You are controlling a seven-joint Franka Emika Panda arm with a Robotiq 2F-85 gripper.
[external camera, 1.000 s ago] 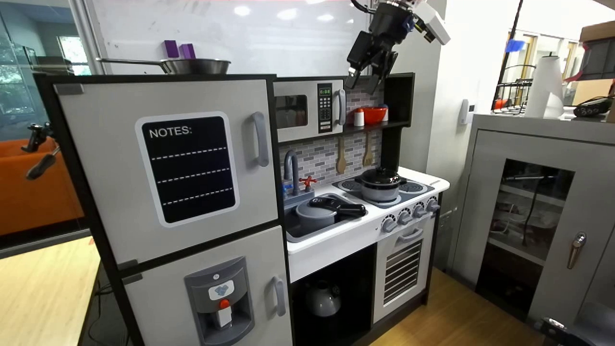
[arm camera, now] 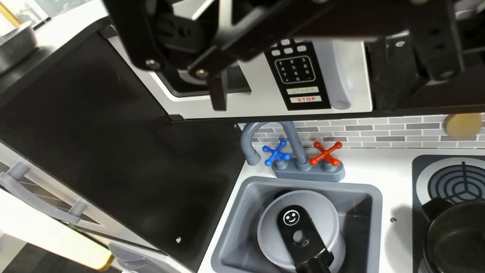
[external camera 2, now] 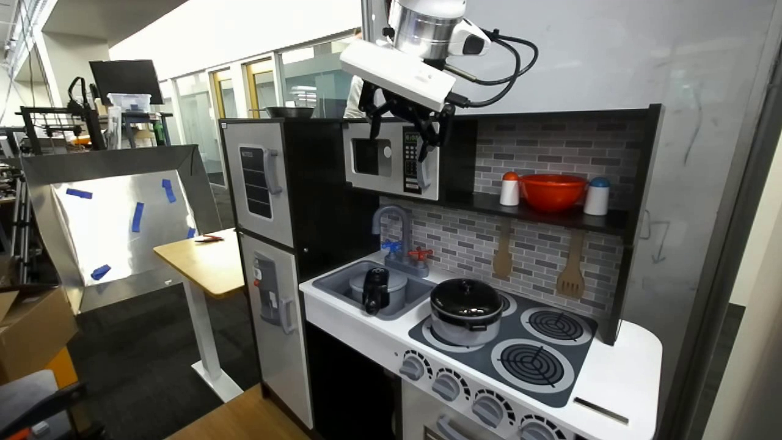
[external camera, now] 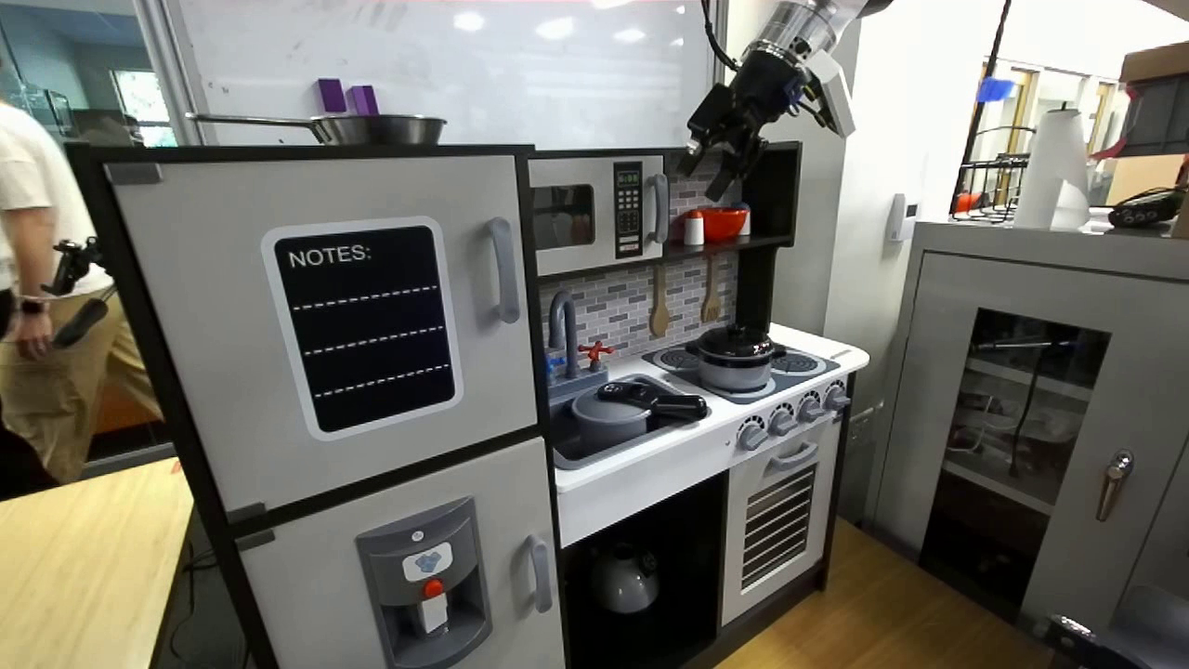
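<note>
My gripper (external camera 2: 398,145) stands open in front of the toy microwave (external camera 2: 393,157), with nothing between its fingers. In the wrist view the microwave's grey handle (arm camera: 335,75) and its keypad lie between the two spread fingers. The microwave door is closed. Below, a grey pot with a black lid handle (arm camera: 299,232) rests in the grey sink (arm camera: 371,227). On the stove, a second pot with a black lid (external camera 2: 466,311) sits on a burner. A red bowl (external camera 2: 551,192) stands on the shelf between two shakers.
Right of the microwave, the shelf holds the orange-topped shaker (external camera 2: 509,189) and the blue-topped shaker (external camera 2: 596,197). A metal pan (external camera: 385,129) lies on top of the fridge. Wooden utensils hang on the tiled wall. The faucet (arm camera: 295,141) rises behind the sink.
The gripper has come lower and its arm has tilted, with the fingers still spread. A person has come into view at the far left. The kitchen items have not moved.
</note>
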